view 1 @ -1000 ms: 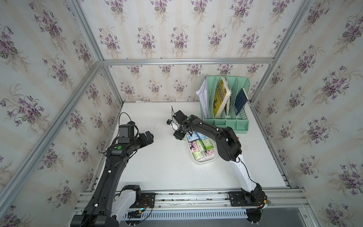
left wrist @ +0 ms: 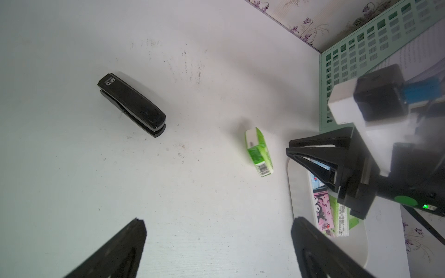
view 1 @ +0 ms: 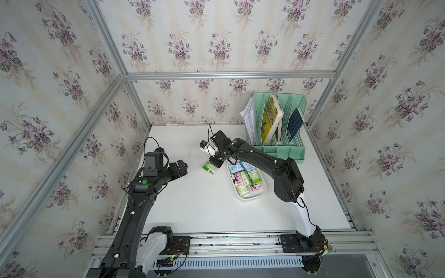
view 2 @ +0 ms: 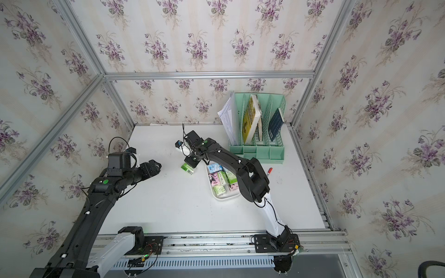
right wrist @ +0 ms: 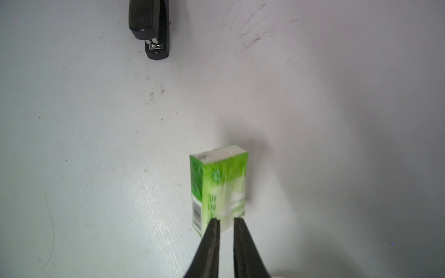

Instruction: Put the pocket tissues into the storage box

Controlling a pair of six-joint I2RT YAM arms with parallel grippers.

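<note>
A green-and-white tissue pack (view 1: 208,167) (left wrist: 258,152) (right wrist: 218,189) is dropping towards the white table, left of the storage box (view 1: 245,197) (left wrist: 299,199), which holds several colourful packs. My right gripper hovers just beside the lone pack, nothing seen between its narrowly parted fingers. My left gripper (view 1: 183,167) waits at the left over bare table, nothing between its broad fingertips.
A black stapler (left wrist: 132,102) lies left of the lone pack. A mint file organiser (view 1: 278,153) with books and papers stands at back right. The front and left of the table are mostly clear.
My right gripper has moved up and to the left in the top left view, and the lone green pack has moved left too. The left arm looks unmoved.
</note>
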